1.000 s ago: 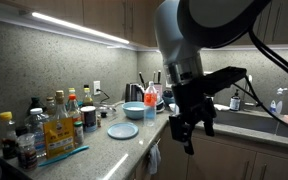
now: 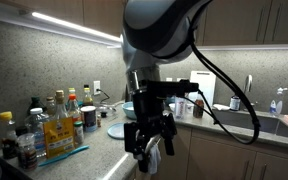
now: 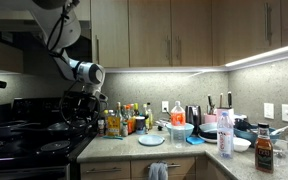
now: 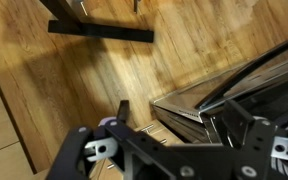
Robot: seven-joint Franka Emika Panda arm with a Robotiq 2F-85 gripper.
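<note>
My gripper (image 2: 157, 156) hangs in front of the counter in the first exterior view, its fingers apart and pointing down. The wrist view shows the gripper open, with floor, a black stand, the oven door and cabinet drawers visible beyond the gap. A white towel (image 3: 158, 171) hangs from the cabinet front; in the first exterior view it shows partly behind the gripper. On the counter lie a pale blue plate (image 3: 151, 140) and a blue bowl (image 2: 130, 108), both partly covered by the arm in that view.
Several bottles (image 2: 58, 128) and jars crowd the counter's left side, with a blue utensil (image 2: 64, 156) before them. A black stove (image 3: 34, 145) stands at the left of the second exterior view. A sink (image 2: 269, 124) lies at the back right. Wooden floor (image 4: 94, 80) is below.
The arm has swung left in the first exterior view and now covers part of the plate, bowl and towel. The gripper has turned, its fingers still apart. The counter items have stayed put.
</note>
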